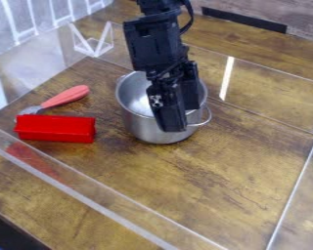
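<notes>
My black gripper (176, 106) hangs over a steel pot (154, 131) in the middle of the view, its lower end in front of the pot's opening and hiding much of it. The fingers are open; I cannot see clearly what is between them. The pot stands upright, with a wire handle at its right.
A red block (55, 130) lies left of the pot, and a pink-handled utensil (66, 97) lies behind the block. The wooden table (211, 195) is clear in front and to the right.
</notes>
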